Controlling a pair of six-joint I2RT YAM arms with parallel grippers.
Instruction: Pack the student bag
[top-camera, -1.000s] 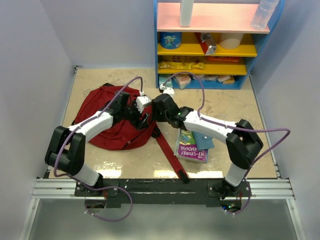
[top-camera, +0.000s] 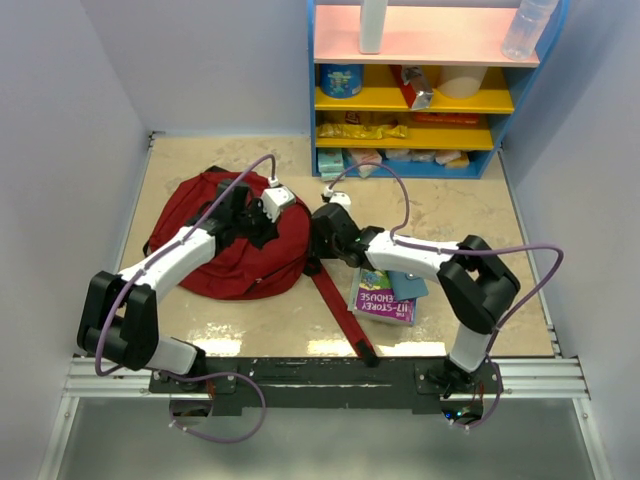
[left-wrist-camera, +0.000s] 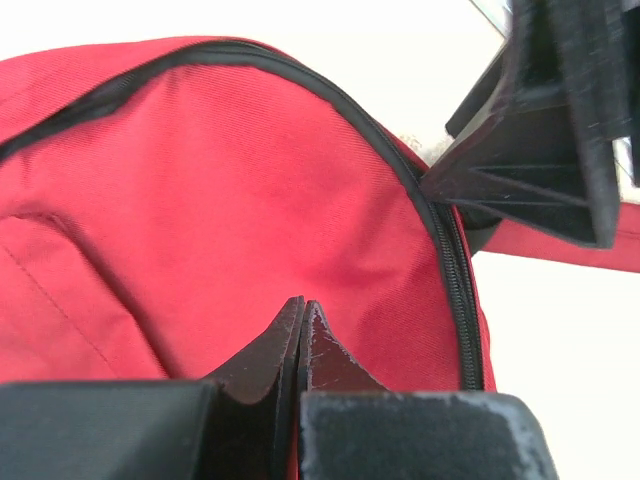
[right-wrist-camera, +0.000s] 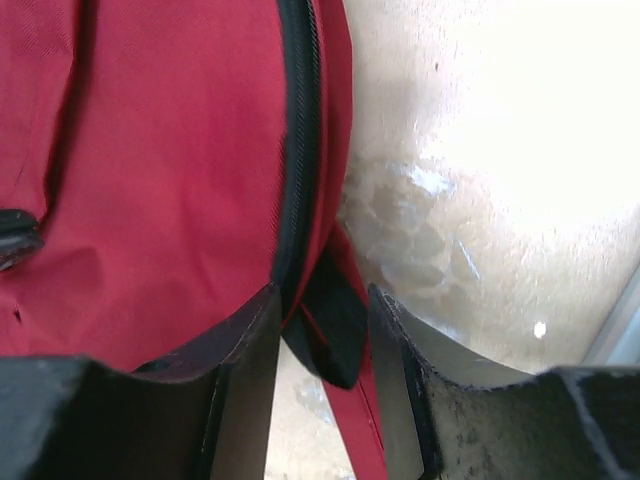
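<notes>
The red bag (top-camera: 185, 270) lies flat on the left of the table, its black zipper edge (left-wrist-camera: 455, 270) curving along the right side. Over the red cloth, my left gripper is shut with nothing between its fingers; the zipper edge runs to the right of them. My right gripper stands open, its fingers (right-wrist-camera: 405, 350) on either side of the zipper edge's lower end and a black strap piece (right-wrist-camera: 335, 320). In the left wrist view, the right gripper's dark fingers (left-wrist-camera: 520, 180) touch or nearly touch the zipper; which, I cannot tell.
A red strap (top-camera: 345, 312) runs from the bag toward the front edge. Beside it, below the right arm, lie a purple book (top-camera: 385, 305) and a blue booklet (top-camera: 408, 285). A blue-framed shelf (top-camera: 312, 100) with several packages stands at the back.
The fingers of my left gripper closed by the red bag's zipper edge but caught none of the bag. My left gripper moved left, away from the right gripper. The right gripper shifted slightly right and toward the front, and the bag's edge now sits between its fingers.
</notes>
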